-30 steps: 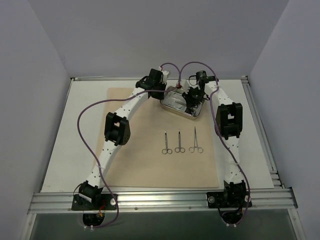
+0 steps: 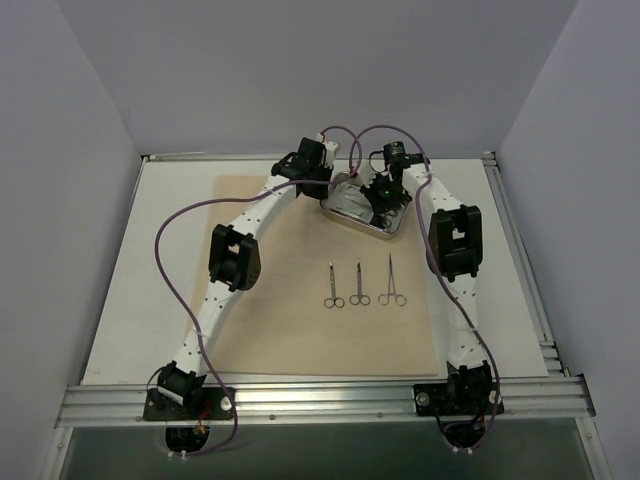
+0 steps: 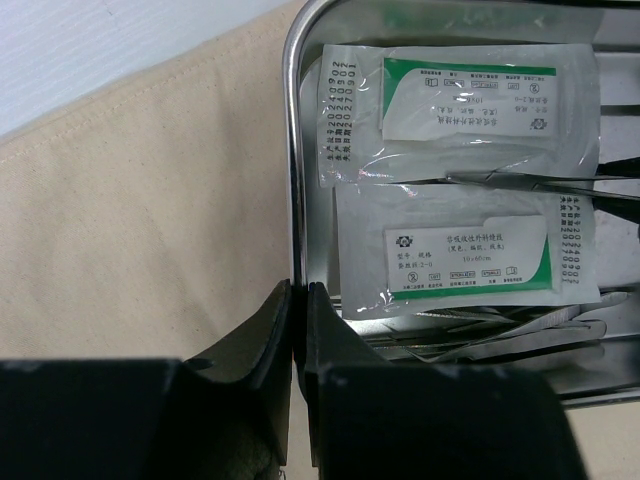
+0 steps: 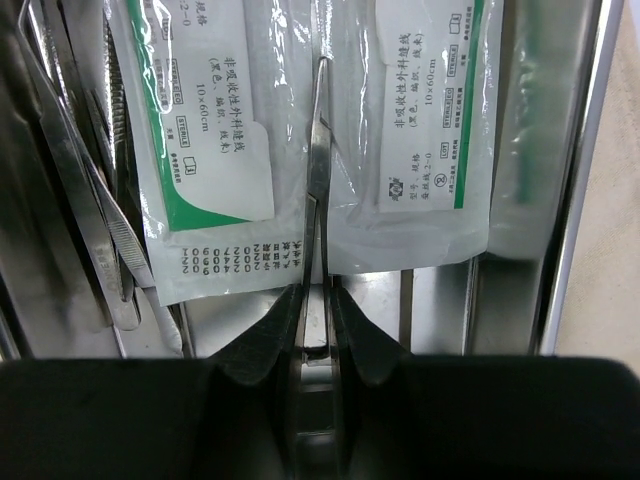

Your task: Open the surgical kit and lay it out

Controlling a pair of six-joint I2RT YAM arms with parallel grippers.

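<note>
A steel tray [image 2: 352,221] at the back of the beige cloth holds two suture packets [image 3: 465,257] [image 4: 430,130] and several metal instruments [image 4: 110,230]. My left gripper is shut on the tray's left rim. My right gripper is inside the tray, its fingers on either side of a slim steel instrument [image 4: 319,160] lying between the packets; whether it grips it I cannot tell.
Two scissors [image 2: 333,298] [image 2: 359,296] and a ringed clamp [image 2: 391,295] lie in a row on the cloth [image 2: 270,330] below the tray. The cloth's lower part is otherwise clear.
My right gripper has shifted slightly to the left in the top view over the last second. The left gripper and tray look unmoved.
</note>
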